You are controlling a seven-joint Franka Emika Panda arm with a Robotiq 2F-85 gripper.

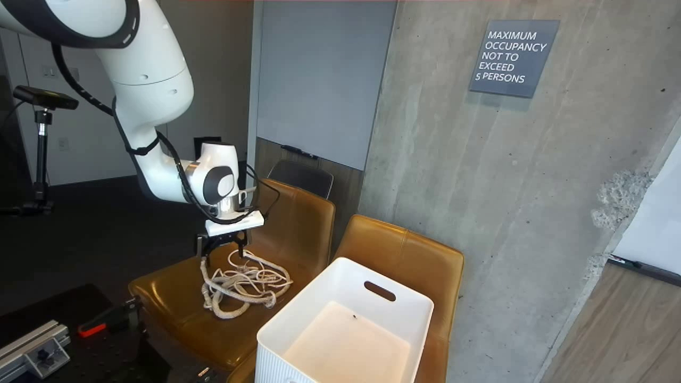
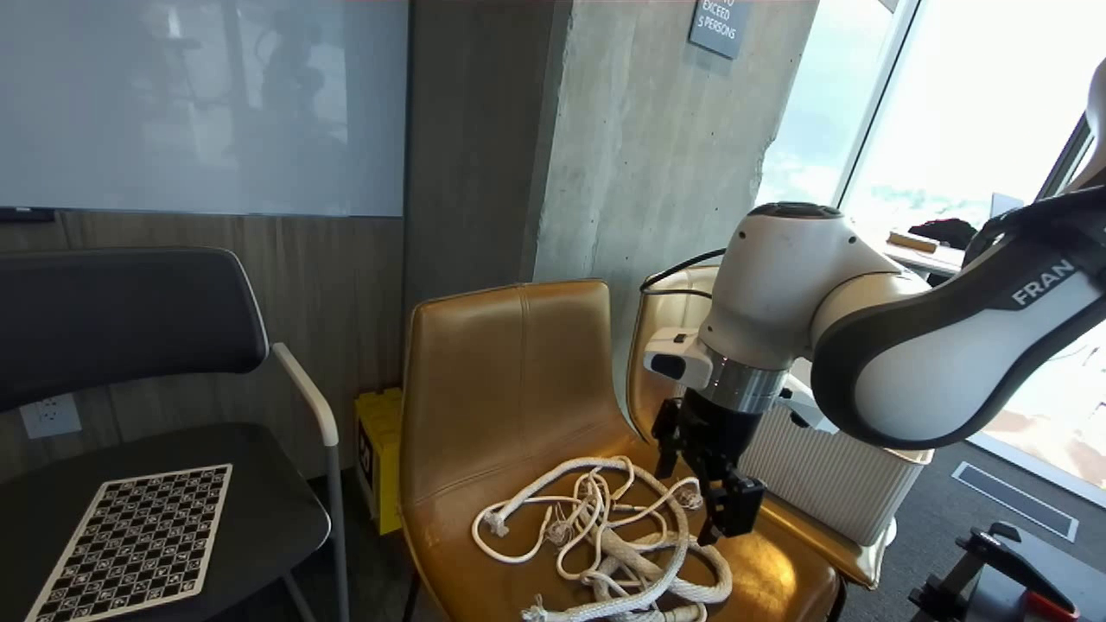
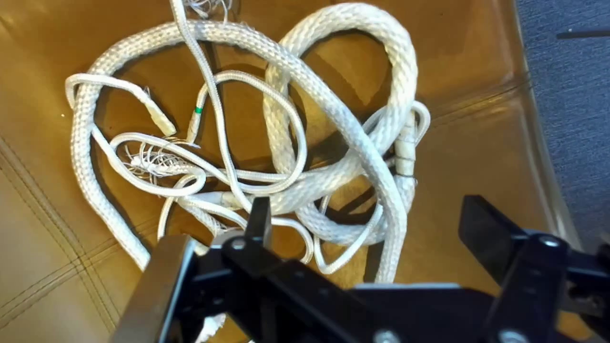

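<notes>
Several pale ropes (image 1: 246, 284), some thick and some thin, lie in a loose tangle on a tan leather chair seat (image 1: 169, 297). In the wrist view the rope pile (image 3: 354, 137) fills the middle, with loops crossing and frayed ends showing. My gripper (image 1: 222, 249) hangs just above the pile's far edge, its fingers wide apart. Between its fingertips in the wrist view (image 3: 363, 228) part of the rope passes below, not clamped. From the other side, the gripper (image 2: 689, 498) points down beside the ropes (image 2: 612, 549); whether a finger touches them I cannot tell.
An empty white bin (image 1: 348, 325) stands on the neighbouring tan chair (image 1: 408, 258). A black chair (image 2: 155, 446) bearing a checkered board (image 2: 135, 544) is off to one side. Behind the tan chairs rises a concrete wall (image 1: 485, 191).
</notes>
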